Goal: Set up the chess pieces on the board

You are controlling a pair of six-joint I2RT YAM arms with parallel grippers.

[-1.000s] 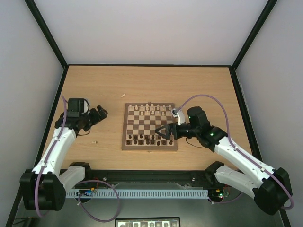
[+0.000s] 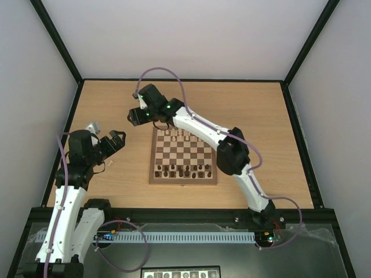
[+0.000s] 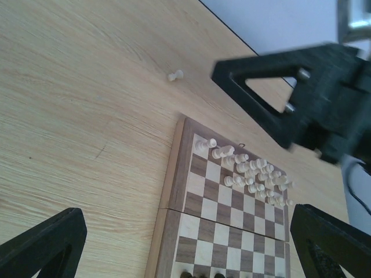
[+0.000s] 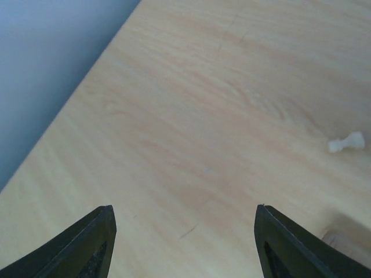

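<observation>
The wooden chessboard [image 2: 183,152] lies on the table, with dark pieces [image 2: 180,171] along its near side and white pieces [image 3: 255,167] grouped at its far end. A loose white piece rests on the table beyond the board's far left corner; it also shows as a white piece [image 4: 346,142] at the right of the right wrist view, but my arm hides it from above. My right gripper [image 2: 137,117] hangs over the far left table, open and empty, off to one side of that piece. Left of the board, my left gripper [image 2: 120,139] stands open and empty.
Another small pale piece [image 2: 111,163] lies on the table, close to the left gripper. My right arm [image 2: 200,124] stretches across the board's far right corner. Bare tabletop [image 2: 261,145] spreads to the right of the board.
My right arm has swung from the board's near right, across it, to beyond its far left corner, covering the loose piece there. The left gripper has shifted slightly left.
</observation>
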